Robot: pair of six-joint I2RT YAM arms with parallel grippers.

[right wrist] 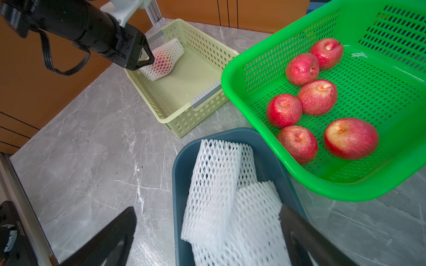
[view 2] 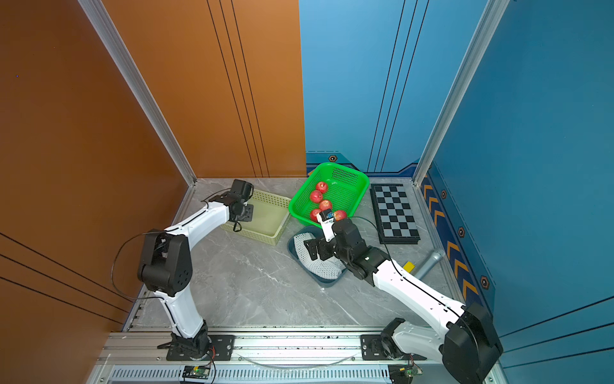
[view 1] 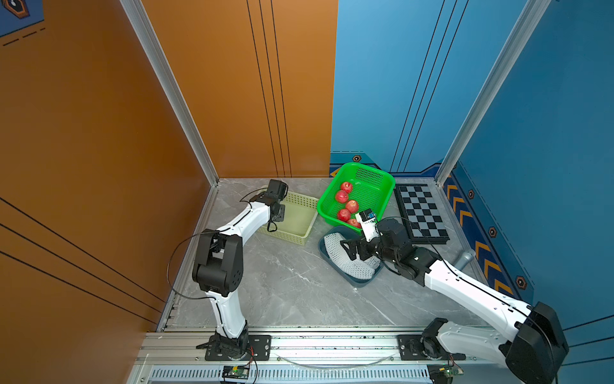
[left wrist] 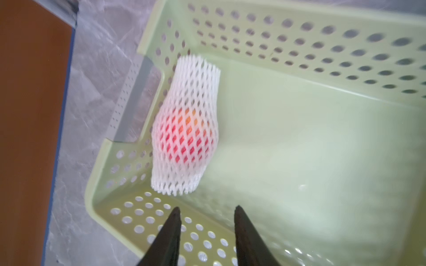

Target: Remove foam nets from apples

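One apple in a white foam net (left wrist: 186, 128) lies against the left end wall of the pale green basket (left wrist: 310, 146). Above that basket is my left gripper, its fingers parted and nothing between them; the netted apple lies ahead of its tips. Several bare red apples (right wrist: 317, 97) sit in the bright green basket (right wrist: 390, 102). White foam nets (right wrist: 217, 190) lie empty in the dark blue-grey bin (right wrist: 182, 173). Over this bin my right gripper hangs wide open, holding nothing.
A black-and-white checkered board (view 1: 422, 211) lies right of the bright green basket, with a grey cylinder (view 2: 428, 263) and a yellow object (view 2: 408, 267) nearer the front in the top right view. The grey table is clear at front centre.
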